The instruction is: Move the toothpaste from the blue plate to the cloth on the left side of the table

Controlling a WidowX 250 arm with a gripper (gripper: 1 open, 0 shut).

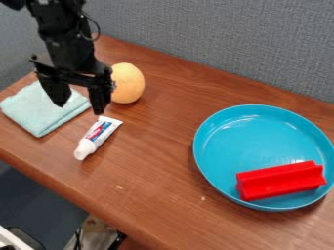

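Note:
The toothpaste tube [98,138], white with red and blue print, lies on the bare wood just to the right of the light blue cloth [35,109]. Its cap end points toward the near edge of the table. At the far right, the blue plate [267,148] holds no toothpaste. My black gripper [80,105] is above the cloth's right part, near the tube's far end. Its two fingers stand spread apart, with nothing held between them. Part of the cloth is hidden behind the gripper.
A red block [280,181] rests on the plate's near part. Close to the gripper's right side stands an orange-yellow rounded object [127,83]. Open table [163,166] lies between the tube and the plate. A grey partition [248,44] runs along the back.

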